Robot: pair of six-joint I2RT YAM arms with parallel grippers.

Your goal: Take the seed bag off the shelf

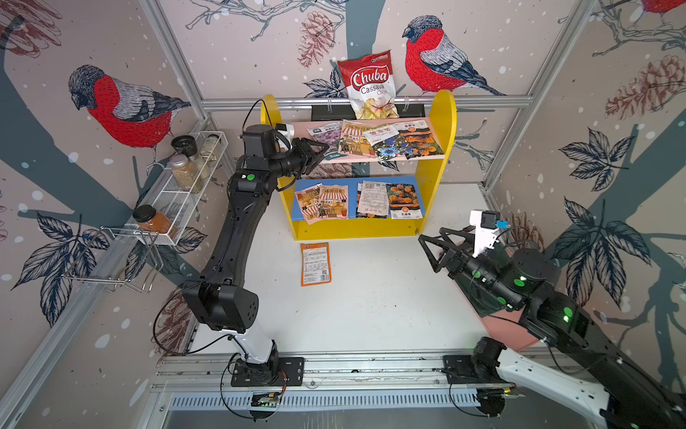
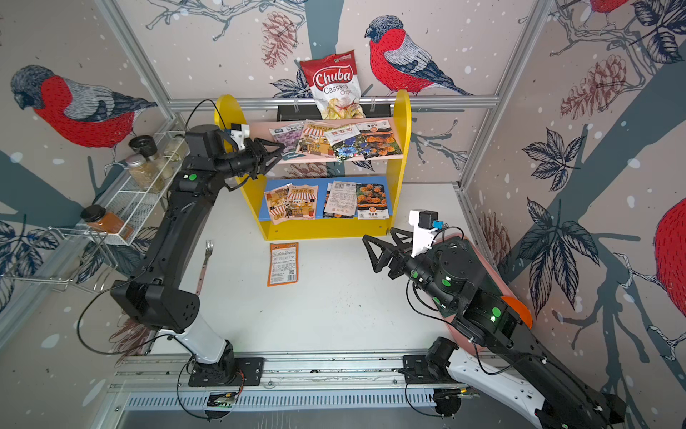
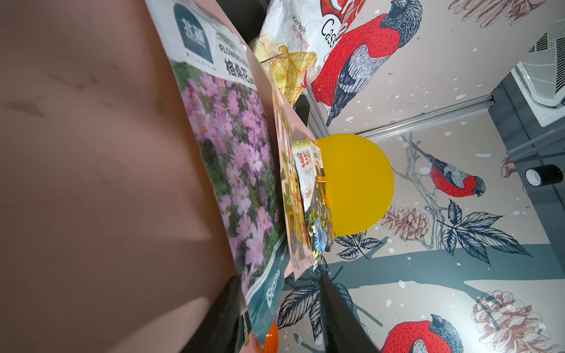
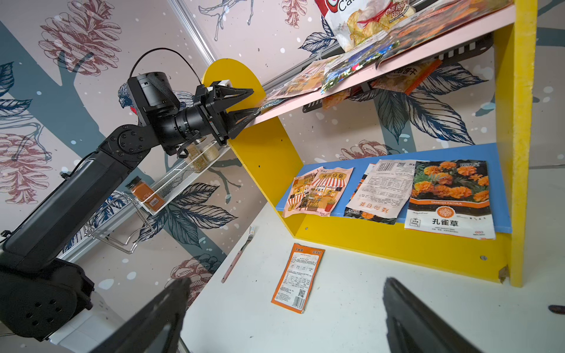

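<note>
A purple-flowered seed bag (image 3: 235,147) lies at the left end of the pink upper shelf (image 3: 94,194), its lower end at the front edge. My left gripper (image 1: 311,158) is at that end; in the left wrist view its blurred fingers stand apart around the bag's lower tip, and contact is unclear. Other seed bags (image 1: 357,139) overlap to the right on the same shelf. My right gripper (image 2: 380,254) hangs open over the right side of the table, in front of the unit, holding nothing.
More seed bags (image 1: 321,203) rest on the blue lower shelf. An orange-edged packet (image 1: 315,263) and a fork (image 2: 204,264) lie on the table. A chips bag (image 1: 366,82) stands behind the top shelf. A wire rack of jars (image 1: 185,178) is at left. The table's middle is clear.
</note>
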